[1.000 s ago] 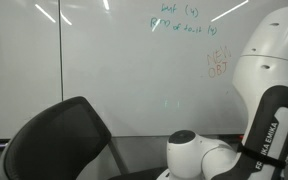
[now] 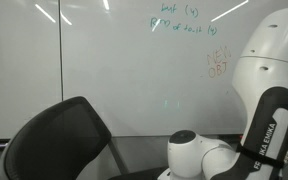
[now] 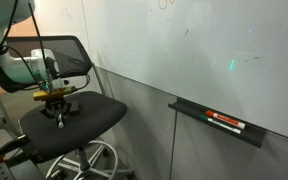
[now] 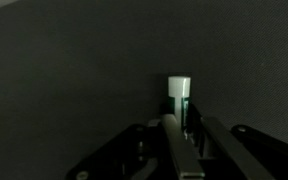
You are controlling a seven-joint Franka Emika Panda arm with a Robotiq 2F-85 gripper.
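Observation:
A whiteboard marker with a white end and a dark green band point(image 4: 179, 88) runs between the fingers of my gripper, which is shut on it in the wrist view. Beneath lies the dark surface of the chair seat point(image 4: 74, 70). Exterior view 2 has the gripper point(image 3: 58, 112) low over the black seat point(image 3: 99, 118), pointing down, with the marker's pale end point(image 3: 60, 123) just below it. Whether the marker touches the seat I cannot tell. In exterior view 1 only the white arm point(image 2: 199, 155) shows; the gripper is out of sight.
The chair's mesh backrest point(image 2: 59, 145) stands beside the arm. A large whiteboard point(image 2: 114, 65) fills the background. On the wall, a black tray point(image 3: 189, 108) holds red and green markers point(image 3: 224, 121). Open space lies between chair and tray.

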